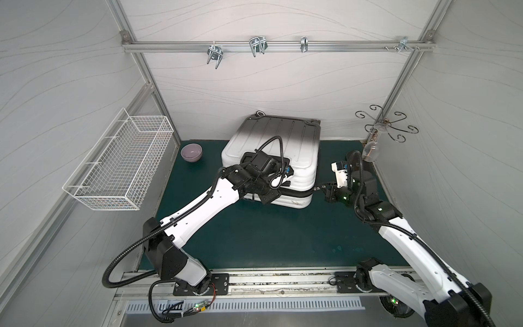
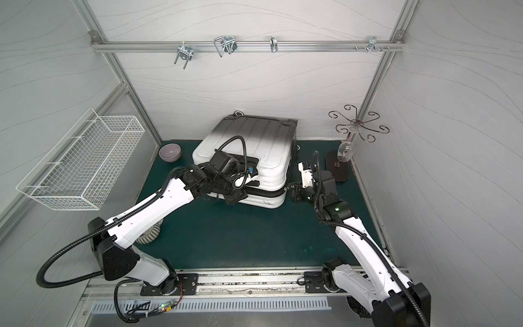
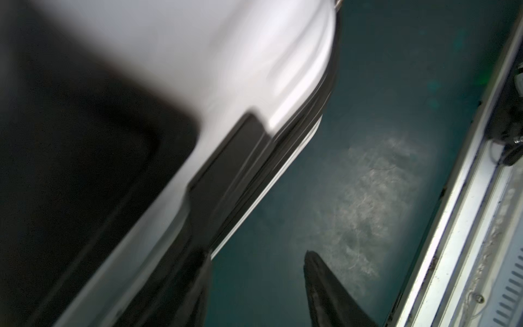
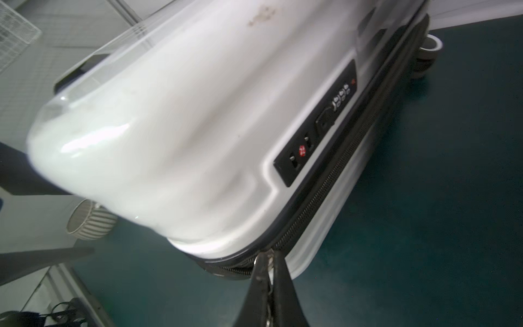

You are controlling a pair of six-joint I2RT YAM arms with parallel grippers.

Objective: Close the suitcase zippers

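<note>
A white and grey hard-shell suitcase [image 1: 288, 130] lies flat at the back of the table, slightly turned. Its dark zipper band [image 4: 327, 190] runs below a black combination lock [image 4: 318, 125] on the right side. At the front right corner, my right gripper is shut, with a small metallic zipper pull [image 4: 265, 262] showing between its fingertips. The left gripper stands partly open at the suitcase's front edge, next to a black handle [image 3: 231, 163]. Only green tabletop shows between its fingers; one finger [image 3: 193, 283] overlaps the dark seam in view.
A purple bowl [image 1: 191, 152] sits at the back left, below a white wire basket [image 1: 122, 163] on the wall. Near the left front is a striped container [image 4: 91, 220]. A dark oval board [image 2: 337, 166] lies at right. The table's front middle is clear.
</note>
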